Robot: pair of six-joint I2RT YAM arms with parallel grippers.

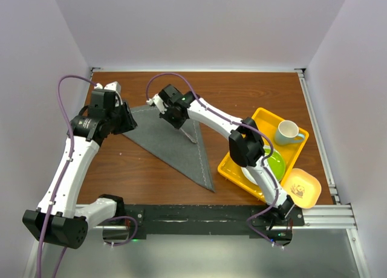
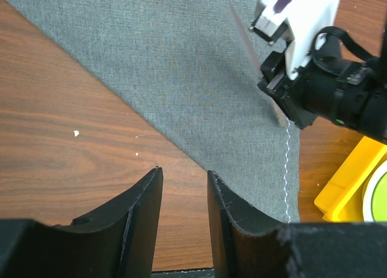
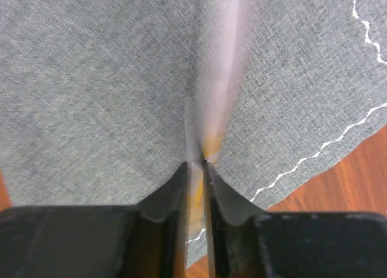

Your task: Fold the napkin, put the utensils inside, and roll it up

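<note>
The grey napkin [image 1: 175,157] lies folded into a triangle on the wooden table, white stitching along its right edge. A pale, long utensil lies on it beneath my right gripper [image 1: 173,121]; in the right wrist view it is blurred, with a yellowish part near the fingertips. Whether those fingers hold it I cannot tell. My left gripper is above the napkin's lower-left edge, fingers apart with nothing visible between them; in the top view it sits at the napkin's left.
A yellow tray [image 1: 233,174] at the right holds a green plate [image 1: 274,164] and a mug [image 1: 286,132]. A small cream square dish [image 1: 302,188] stands beside it at the front right. Bare table [image 1: 127,175] shows at front left and back right.
</note>
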